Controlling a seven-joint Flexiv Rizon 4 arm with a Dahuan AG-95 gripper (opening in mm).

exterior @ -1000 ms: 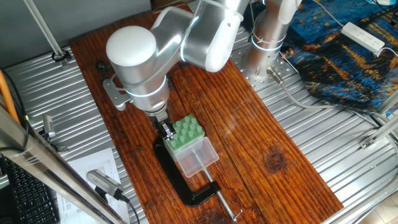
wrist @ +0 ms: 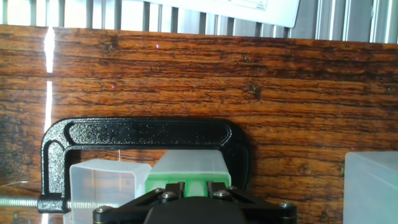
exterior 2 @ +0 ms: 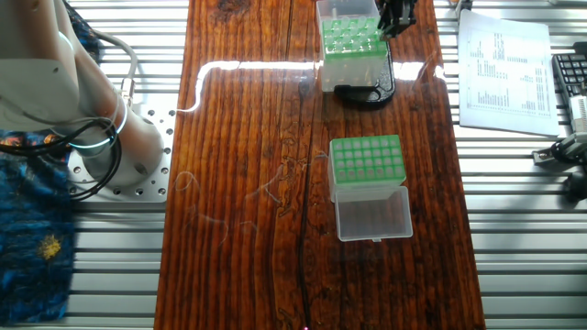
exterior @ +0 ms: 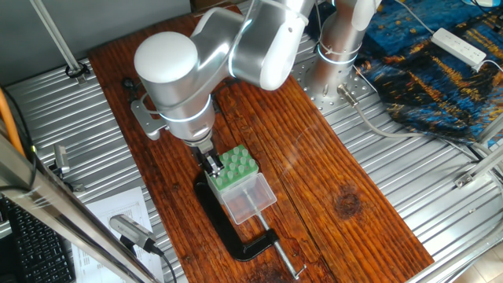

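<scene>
A box with a green top point(exterior: 233, 167) carries rows of green caps, and its clear lid point(exterior: 250, 196) hangs open beside it. My gripper point(exterior: 212, 168) points down at one corner of this box. In the wrist view, my gripper has its two fingertips a little apart over the box's green edge point(wrist: 160, 180). Pale green shows between them, but whether they grip a cap cannot be made out. A second green-topped box point(exterior 2: 368, 159) has an open grid of holes that look empty, with its clear lid point(exterior 2: 373, 214) folded out.
A black C-clamp point(exterior: 222, 224) lies around the first box, its screw rod point(exterior: 284, 255) reaching past the lid. Bare wooden table point(exterior 2: 248, 183) stretches beside both boxes. Printed paper point(exterior 2: 507, 73) lies off the table's edge.
</scene>
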